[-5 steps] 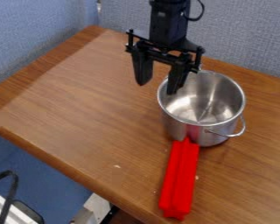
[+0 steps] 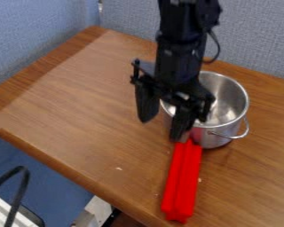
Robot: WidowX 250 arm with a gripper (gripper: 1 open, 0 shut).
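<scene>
My black gripper [image 2: 166, 111] hangs over the steel pot [image 2: 227, 106], reaching down in front of its left part and hiding much of it. Whether anything is between the fingers cannot be seen clearly. Two red bars [image 2: 183, 182] lie side by side on the wooden table [image 2: 67, 115], in front of the pot, their far ends just below the gripper.
The left half of the table is clear, as is the front right corner. The table's front left edge drops to a blue floor. A grey padded wall stands along the back.
The gripper has come forward and down from the back of the pot toward the camera and the red bars. The pot and bars look unmoved.
</scene>
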